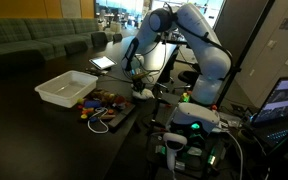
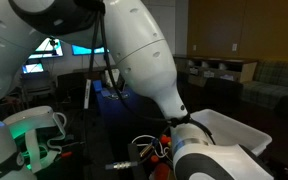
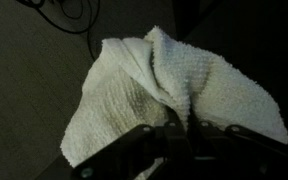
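A white textured cloth (image 3: 174, 80) fills the middle of the wrist view, gathered into folds between the fingers and spreading out on both sides. My gripper is shut on it; the fingertips are dark and partly buried in the folds. From exterior view 1 the cloth (image 1: 141, 94) is a small pale bundle beneath the gripper (image 1: 139, 85), near the dark table's right edge. Whether its lower part touches the table cannot be made out. In exterior view 2 I cannot make out the cloth.
An empty-looking white bin (image 1: 66, 91) stands on the table (image 1: 29, 130) left of the gripper. Several colourful small objects (image 1: 102, 104) lie between them, toward the near edge. An open laptop (image 1: 282, 100) is at the far right. The table's left part is clear.
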